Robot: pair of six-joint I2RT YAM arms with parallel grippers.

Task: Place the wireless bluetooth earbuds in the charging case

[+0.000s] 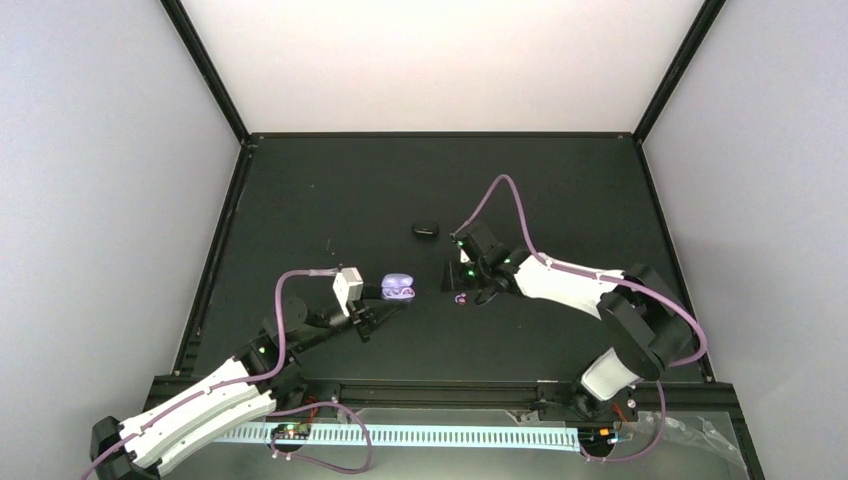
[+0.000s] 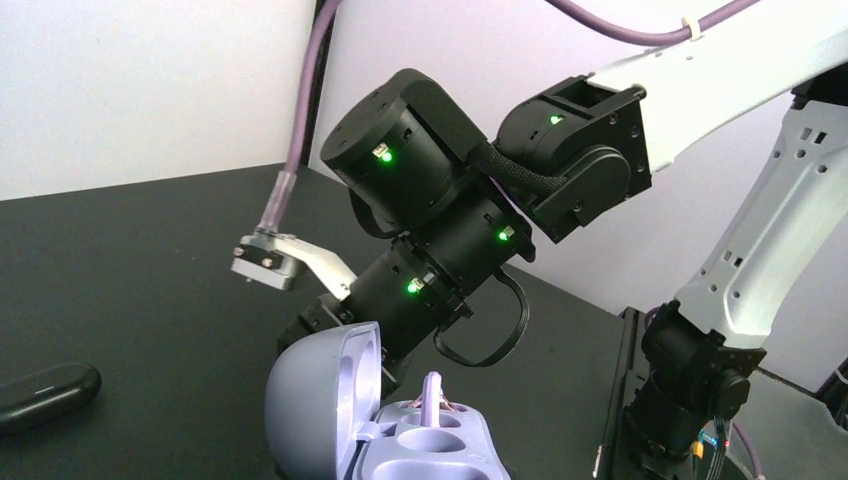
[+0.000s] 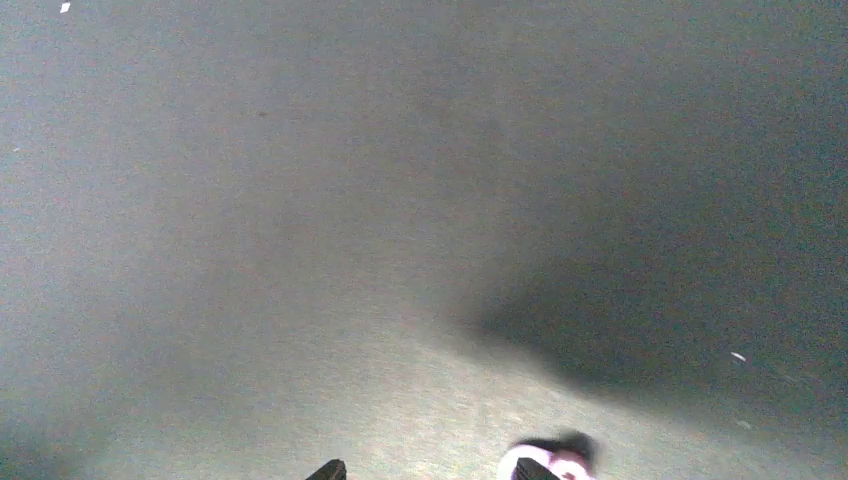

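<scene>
The lilac charging case [image 1: 398, 285] has its lid up, and my left gripper [image 1: 384, 300] is shut on it. In the left wrist view the case [image 2: 325, 400] shows empty hollows, with a thin lilac piece [image 2: 431, 400] standing upright at the far end. A small pinkish-purple earbud [image 1: 461, 298] lies on the table right of the case. My right gripper [image 1: 448, 280] is just beyond it in the top view. In the right wrist view this gripper has its fingertips apart, the blurred earbud [image 3: 566, 466] by the right one; nothing shows between them.
A small black object [image 1: 425, 230] lies behind the case, near the table's middle. Bare black table [image 1: 330, 190] stretches across the back. The two arms come in from opposite front corners, their grippers a short distance apart.
</scene>
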